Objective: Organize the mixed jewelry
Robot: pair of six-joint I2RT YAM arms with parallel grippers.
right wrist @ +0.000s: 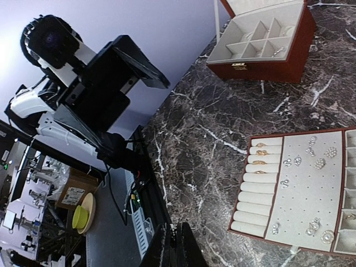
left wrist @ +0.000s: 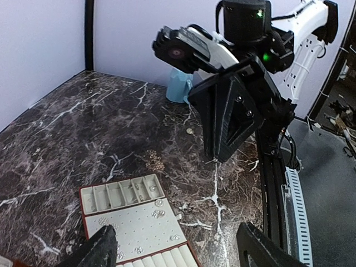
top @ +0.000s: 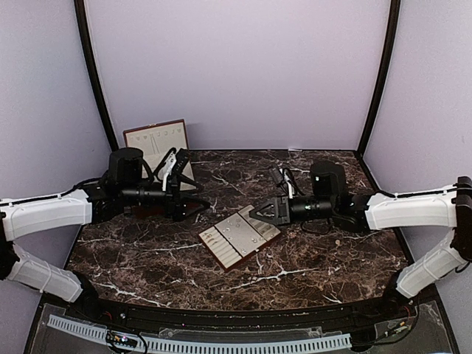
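Observation:
A flat jewelry tray (top: 240,237) lies mid-table, its white pad (right wrist: 303,189) dotted with several earrings. Gold rings (right wrist: 259,162) sit between some of its cream rolls, and a row of small compartments (left wrist: 119,193) runs along the opposite side. At the back left stands the red-brown jewelry box (right wrist: 261,71), lid up, with a few pieces inside; my left arm partly covers it from above. My left gripper (top: 203,195) is open and empty, between box and tray. Over the tray's compartment end hovers my right gripper (top: 255,212), shut, with nothing visible between its fingertips.
Loose gold jewelry (left wrist: 154,161) lies on the dark marble table beyond the tray's compartments, with a small gold piece (left wrist: 189,130) farther off. A blue mug (left wrist: 177,86) stands toward the right side. Bare table surrounds the tray's front.

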